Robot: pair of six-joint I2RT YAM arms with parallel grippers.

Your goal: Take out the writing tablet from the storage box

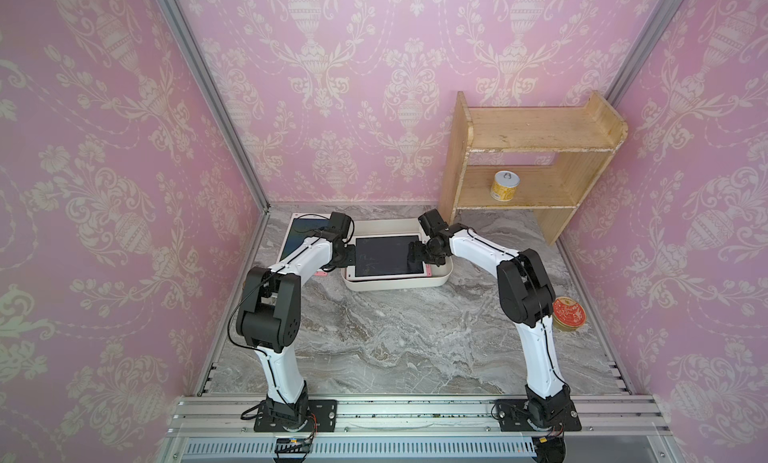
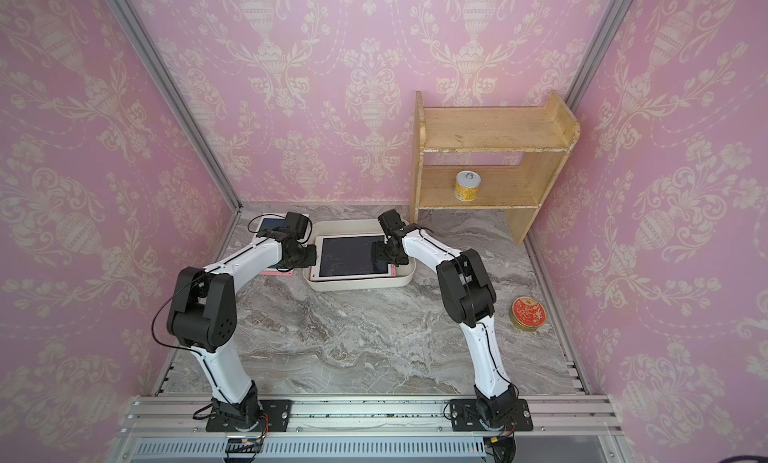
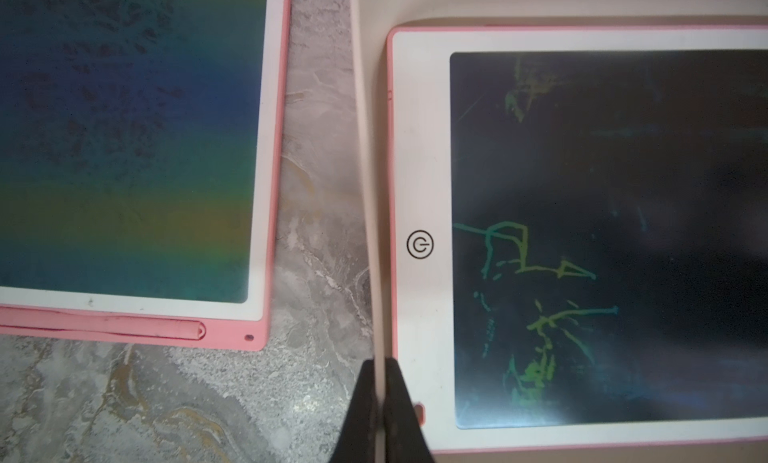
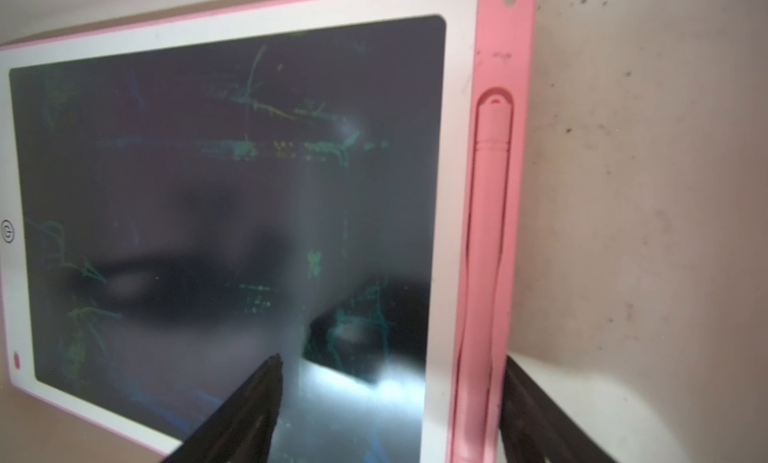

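Note:
A writing tablet (image 1: 388, 256) with a dark screen, white frame and pink edge lies in the white storage box (image 1: 392, 284). My left gripper is shut on the left wall of the box (image 3: 369, 215), whose thin rim runs between its fingers. In the right wrist view my right gripper is open over the right end of the tablet (image 4: 240, 183). One finger (image 4: 249, 407) is above the screen, the other (image 4: 532, 411) is by the outer edge of the pink stylus strip (image 4: 488, 207). Whether the fingers touch the tablet, I cannot tell.
A second pink-edged tablet (image 3: 120, 143) lies on the table left of the box. A wooden shelf (image 1: 544, 135) with a yellow can (image 1: 505, 186) stands at the back right; a red-lidded tin (image 1: 569, 311) sits at far right. The table in front is clear.

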